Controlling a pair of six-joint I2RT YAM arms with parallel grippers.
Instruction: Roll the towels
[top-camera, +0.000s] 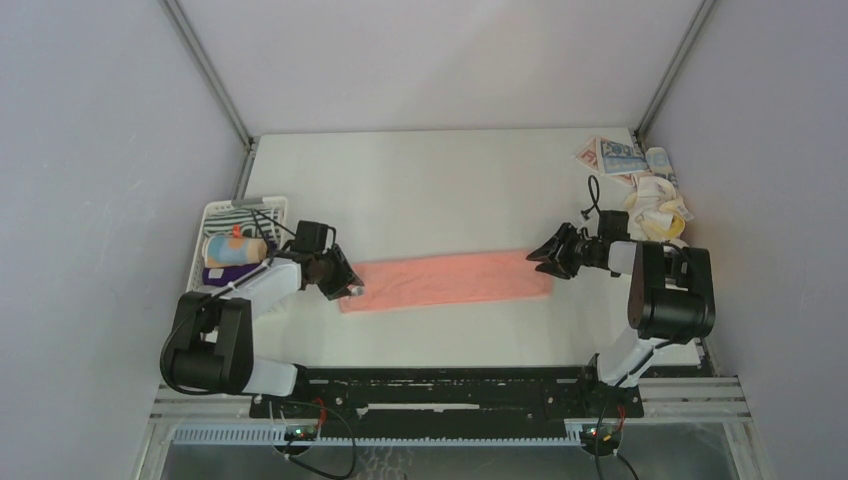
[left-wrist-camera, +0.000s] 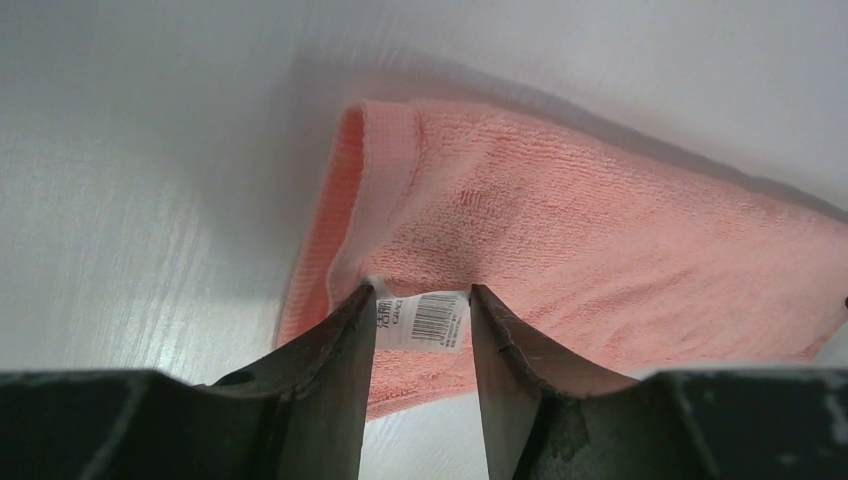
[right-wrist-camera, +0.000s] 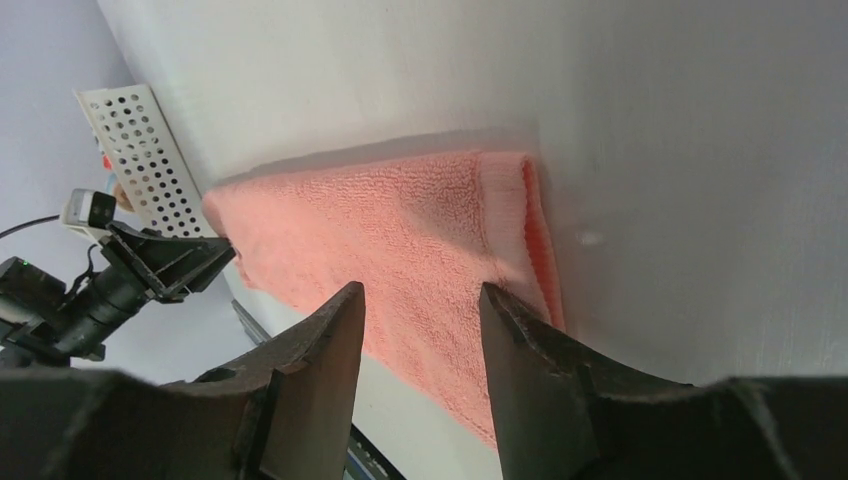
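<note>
A pink towel (top-camera: 450, 279), folded into a long strip, lies flat across the middle of the table. My left gripper is over the towel's left end, its fingers part open on either side of a white barcode label (left-wrist-camera: 422, 321); whether they touch the cloth I cannot tell. At the towel's right end is my right gripper, fingers wide apart, with the cloth's folded end edge (right-wrist-camera: 535, 235) close to one fingertip. Nothing is visibly gripped there.
A white basket (top-camera: 197, 262) with several rolled towels stands at the left edge. Loose cloths (top-camera: 655, 205) are piled at the right edge. Behind and in front of the pink towel, the table (top-camera: 430, 190) is clear.
</note>
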